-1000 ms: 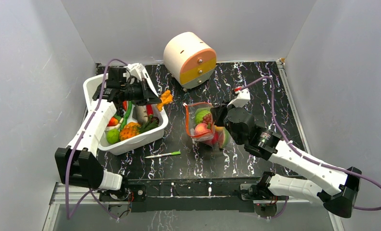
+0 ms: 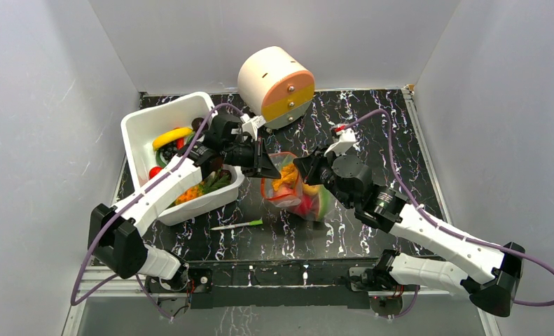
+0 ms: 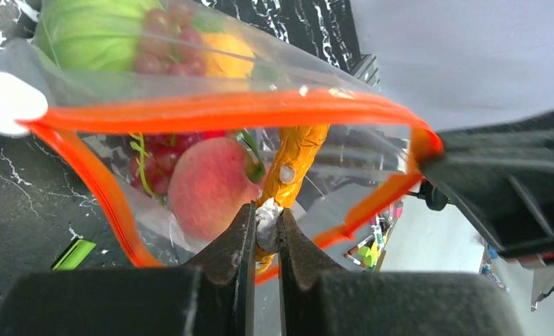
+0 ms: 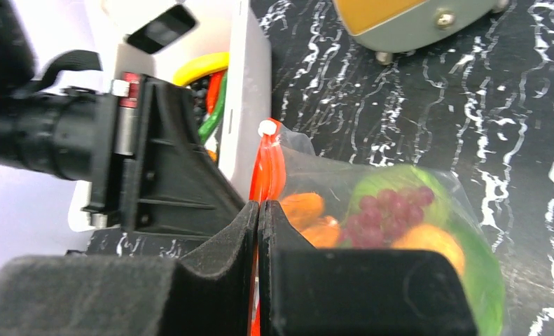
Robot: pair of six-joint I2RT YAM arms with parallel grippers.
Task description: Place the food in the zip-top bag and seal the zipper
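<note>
My left gripper is shut on the knobbly orange-brown food piece [image 3: 295, 161], which reaches in through the open mouth of the clear zip bag [image 2: 307, 212]. An orange zipper strip [image 3: 260, 110] rims that mouth, with a white slider [image 3: 8, 103] at one end. Inside the bag show a peach [image 3: 211, 185], grapes [image 4: 386, 217] and something round and green [image 3: 92, 31]. Pinching the zipper edge, my right gripper is shut on the bag. In the right wrist view the left fingers cover part of the mouth.
To the left, a white bin [image 2: 135, 133] holds several other foods, among them a banana [image 2: 171, 137]. A pen [image 2: 237, 225] lies in front of the bag. Behind stands a rounded drawer box [image 2: 277, 84]. Dark marble table is free at the right.
My left gripper has carried the orange-brown piece rightward from over the bin into the bag's mouth. The right gripper keeps the bag edge and has shifted slightly left.
</note>
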